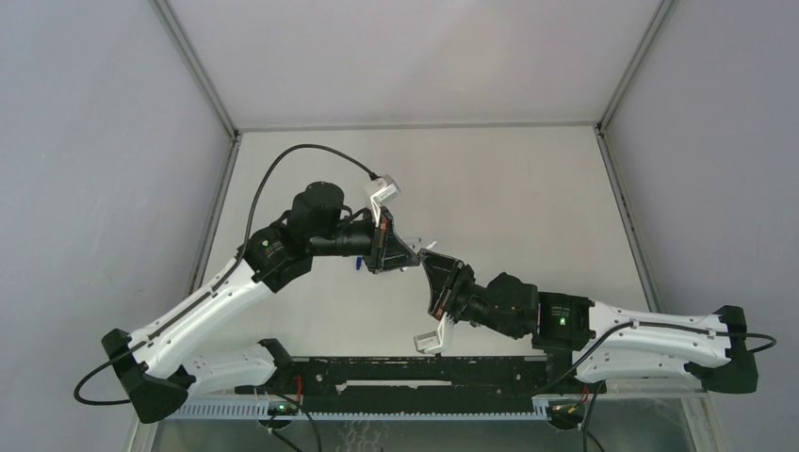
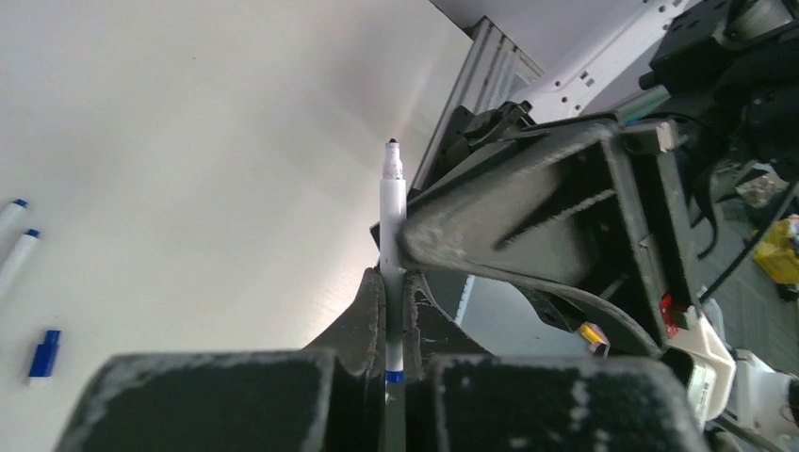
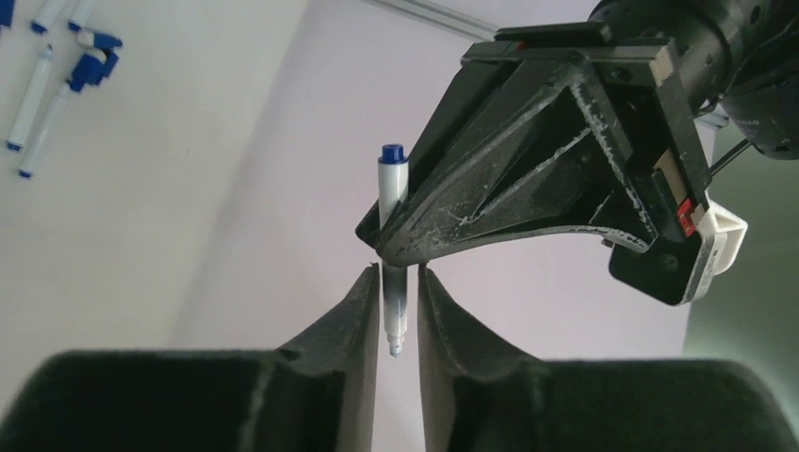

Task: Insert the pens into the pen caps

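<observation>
A white pen (image 2: 393,202) with a bare tapered tip and a blue end stands between the two grippers, held up off the table. My left gripper is shut on it. Around the same pen, the right gripper has its fingers (image 3: 358,315) slightly parted, with a gap on both sides of the pen body. Both grippers (image 1: 420,257) meet tip to tip near the middle in the top view, where the pen is mostly hidden. A loose blue cap (image 2: 44,356) lies on the table in the left wrist view.
In the right wrist view, several white pens (image 3: 31,99) lie at upper left, beside blue caps (image 3: 89,69). The table (image 1: 528,198) is clear toward the back and right. The arms nearly touch each other at the middle.
</observation>
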